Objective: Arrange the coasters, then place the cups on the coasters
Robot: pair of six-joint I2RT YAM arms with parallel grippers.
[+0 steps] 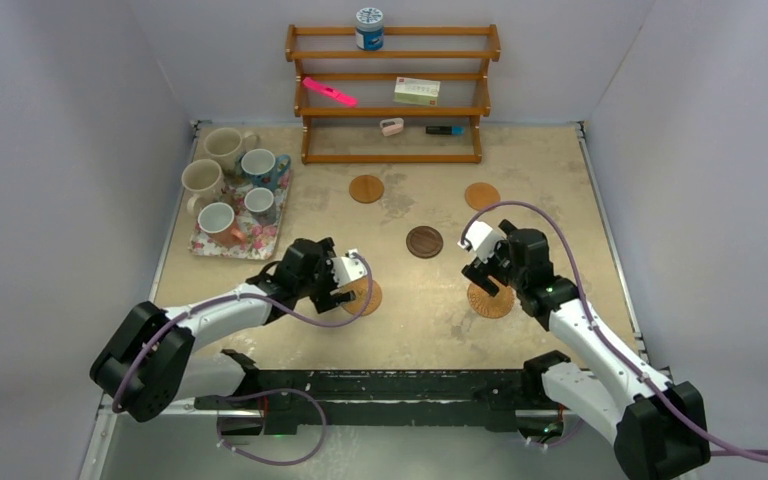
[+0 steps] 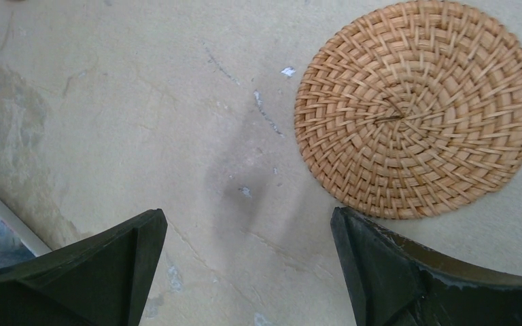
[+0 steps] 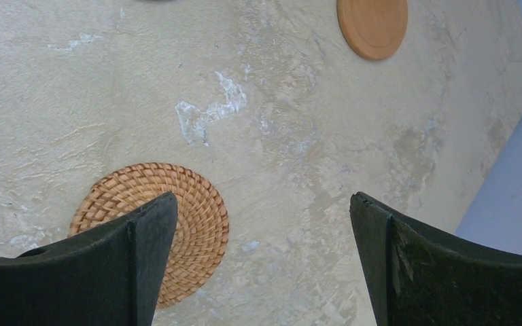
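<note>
Several cups stand together at the far left: a cup (image 1: pixel 221 222) with an orange handle, a small grey cup (image 1: pixel 260 204), a blue-patterned cup (image 1: pixel 259 166) and two cream mugs. My left gripper is open and empty over bare tabletop, with a woven coaster (image 2: pixel 418 109) just beyond its right finger. My right gripper is also open with nothing between its fingers; another woven coaster (image 3: pixel 204 231) lies partly behind its left finger. In the top view a dark round coaster (image 1: pixel 424 242) sits mid-table, and two plain wooden coasters (image 1: pixel 366 189) (image 1: pixel 481 196) lie farther back.
A floral tray (image 1: pixel 262 240) lies beneath cups at the left. At the back stands a wooden rack (image 1: pixel 392 158) bearing a blue jar (image 1: pixel 369 30), a box (image 1: pixel 417 92) and small items. The table's middle is clear around the coasters.
</note>
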